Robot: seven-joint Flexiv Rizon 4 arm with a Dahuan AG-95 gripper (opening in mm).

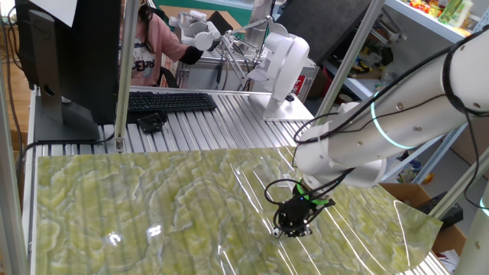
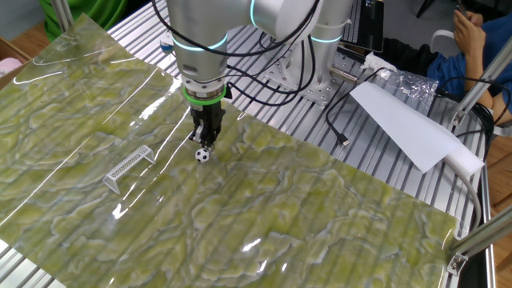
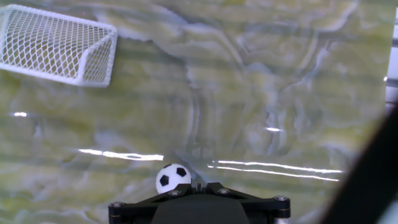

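A small black-and-white soccer ball (image 3: 173, 178) rests on the green marbled sheet. In the wrist view it sits just left of my fingertips, its lower edge covered by the gripper's left side. My gripper is shut, its fingertips together, with nothing visible between them. From exterior view 2, the gripper (image 2: 207, 147) points down low over the sheet, right behind the ball (image 2: 202, 156); whether they touch I cannot tell. A white toy goal with netting (image 3: 57, 46) stands at the upper left of the wrist view, apart from the ball.
The glossy marbled sheet (image 2: 320, 216) is largely bare, with bright reflections. A keyboard (image 1: 172, 101) and a monitor stand (image 1: 57, 107) are beyond it on the slatted table. A white sheet of paper (image 2: 404, 124) and a loose cable lie near the arm's base.
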